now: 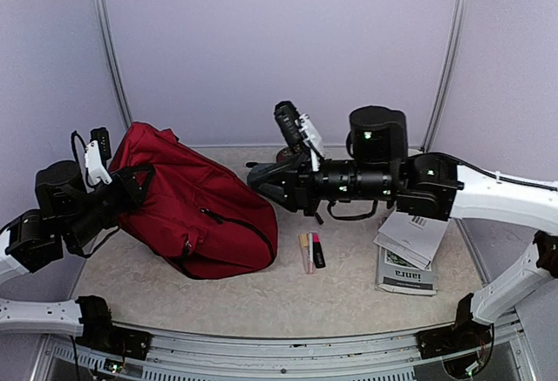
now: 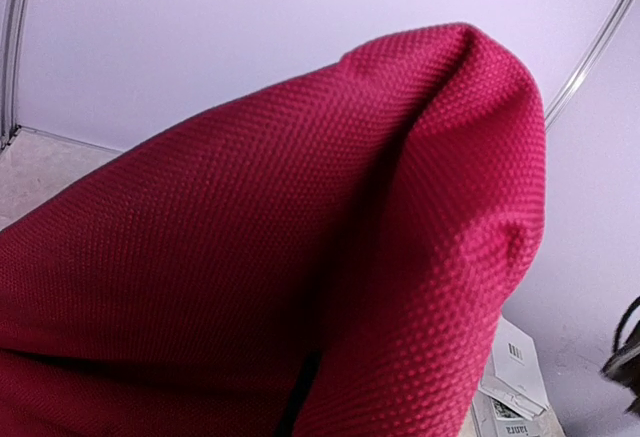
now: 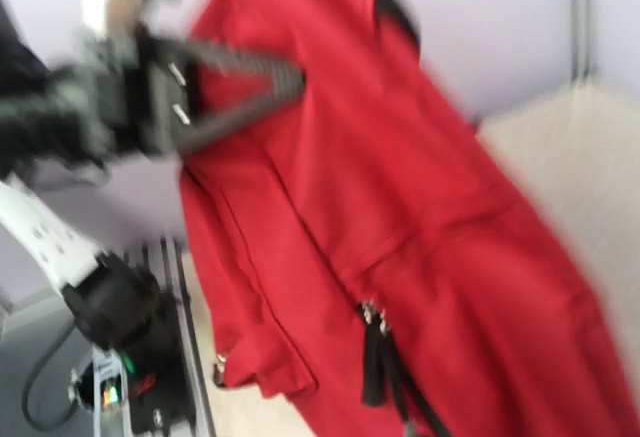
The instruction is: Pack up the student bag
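The red backpack leans tilted on the left half of the table, its zipped front showing. My left gripper is shut on the bag's upper left part; red cloth fills most of the left wrist view. In the right wrist view the same left gripper pinches the fabric, above a hanging zip pull. At the bag's right edge is my right gripper; its fingertips are hard to make out, and its own fingers do not show in the blurred right wrist view. The bag's opening is hidden.
White papers lie over a grey book at the right. An orange-capped marker and a pink-and-black marker lie mid-table. Partly behind the right gripper sits a dark red item.
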